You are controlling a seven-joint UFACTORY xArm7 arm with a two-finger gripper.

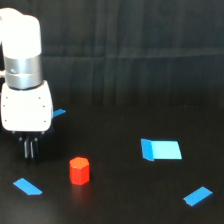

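At the left of the camera view hangs my gripper (pixel 29 152), below the white end of the arm (pixel 27 105). Its dark fingers blend into the black background, so how far apart they stand does not show clearly. To the right of the fingers and nearer the camera, a small red block (pixel 79 171) rests on the dark table, apart from them. Farther right lies a light blue square (pixel 166 150) with a darker blue strip along its left side.
Blue strips mark the table at the front left (pixel 27 186), the front right (pixel 198 196) and behind the arm (pixel 58 113). A dark curtain (pixel 130 55) closes off the back. The table between the red block and the light blue square is clear.
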